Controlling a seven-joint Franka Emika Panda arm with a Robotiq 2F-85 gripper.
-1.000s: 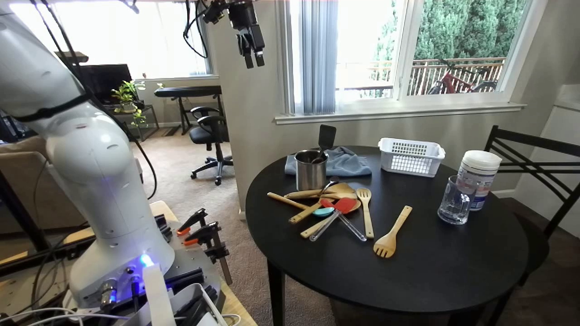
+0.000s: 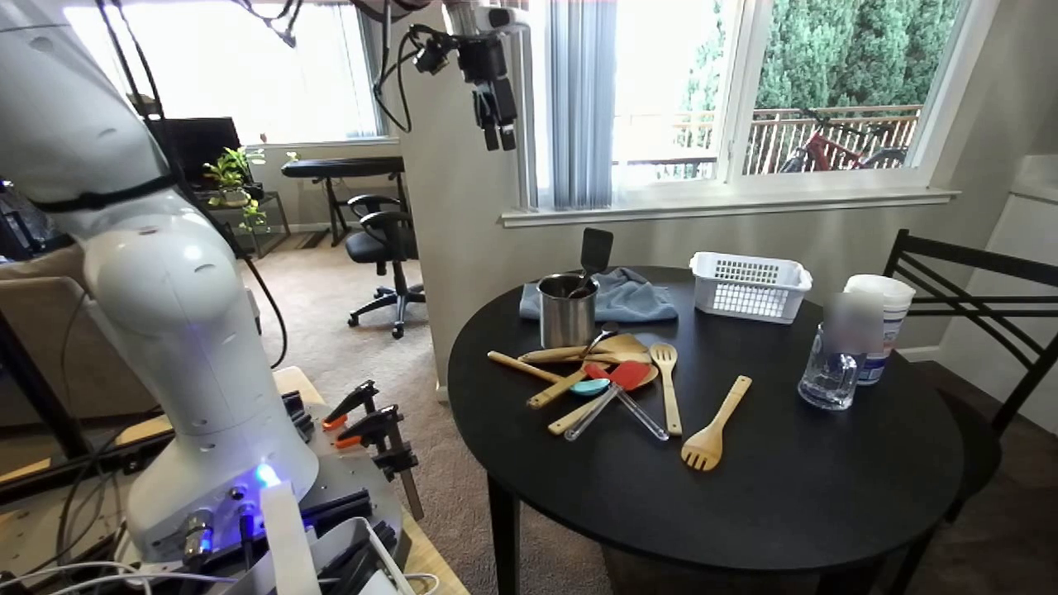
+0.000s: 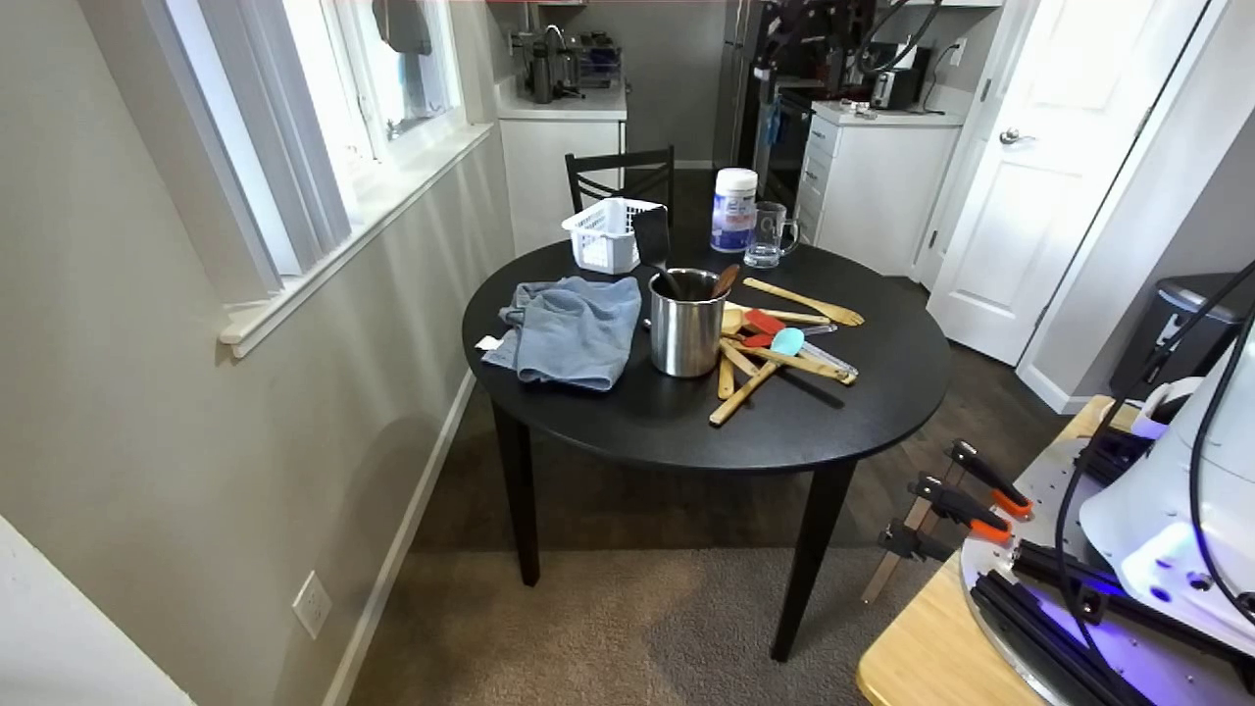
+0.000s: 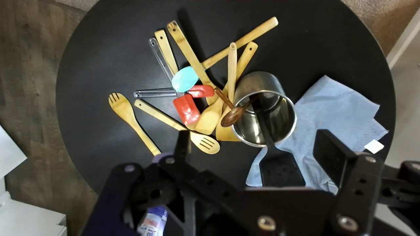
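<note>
High above the round black table hangs my gripper, open and clear of everything; its fingers spread wide in the wrist view. A steel pot stands on the table, with a black spatula and a dark wooden spoon in it. Beside the pot lies a pile of wooden utensils, two red-headed spatulas with clear handles and a turquoise spoon. A slotted wooden spoon lies at the pile's edge, and a wooden fork lies apart from it.
A blue-grey cloth lies by the pot. Farther along are a white basket, a glass mug and a white-lidded tub. The table's front part is bare. A window wall borders one side.
My gripper has shifted right and slightly down in exterior view 1. The things on the table have stayed put.
</note>
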